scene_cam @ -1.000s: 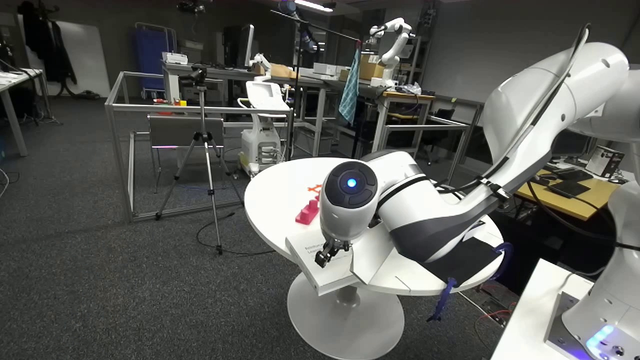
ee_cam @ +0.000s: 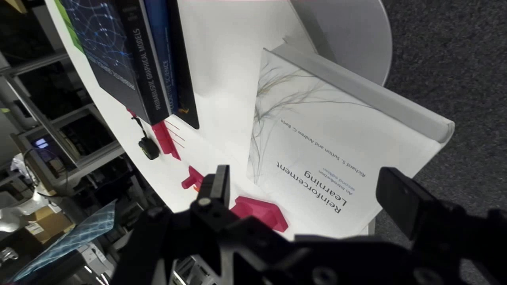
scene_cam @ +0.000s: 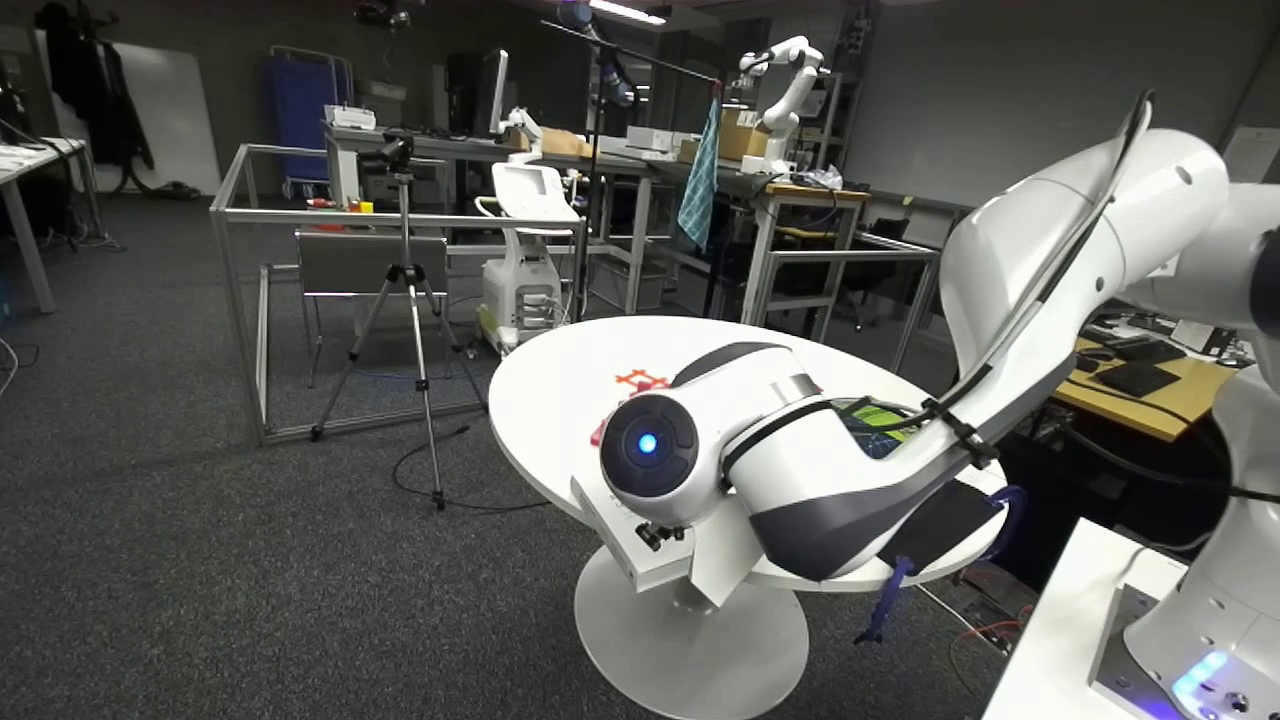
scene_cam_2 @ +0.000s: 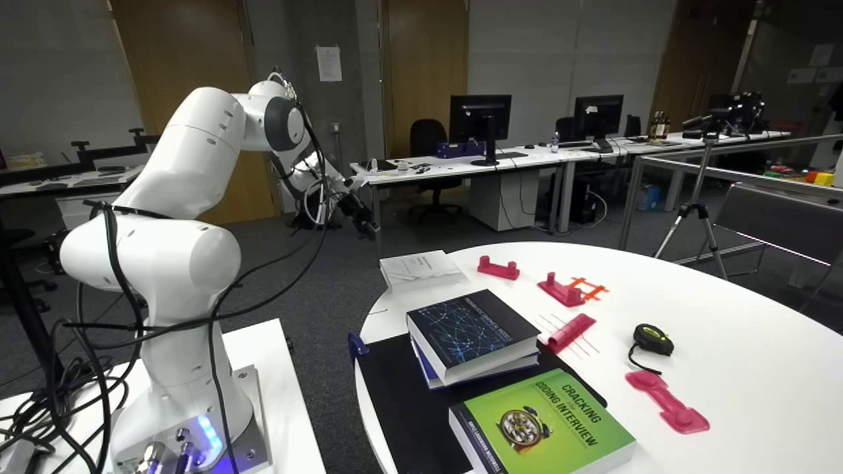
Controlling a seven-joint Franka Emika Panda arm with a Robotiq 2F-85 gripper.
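Observation:
A white book titled Reinforcement Learning [ee_cam: 309, 137] lies flat at the edge of the round white table, its spine side facing outward. My gripper is open, and its two dark fingers appear on either side of the book's title end in the wrist view. Nothing is held between them. In exterior view 1 the gripper [scene_cam: 660, 535] shows close to the book [scene_cam: 596, 494], and the hand covers much of the cover. From exterior view 2 the hand [scene_cam_2: 361, 217] is seen off the table's edge, left of the book [scene_cam_2: 423, 267]. Whether the fingers touch it, I cannot tell.
On a black mat stand a dark-blue book stack [scene_cam_2: 474, 332] and a green book [scene_cam_2: 545, 426]. Several pink pieces, including one [ee_cam: 259, 213] right beside the white book, and a tape measure [scene_cam_2: 653, 339] lie on the table. The table's far right side is clear.
In exterior view 1 the hand has moved left and down and tilted over. More of the white book's cover is hidden behind it, and the gripper is lower in view.

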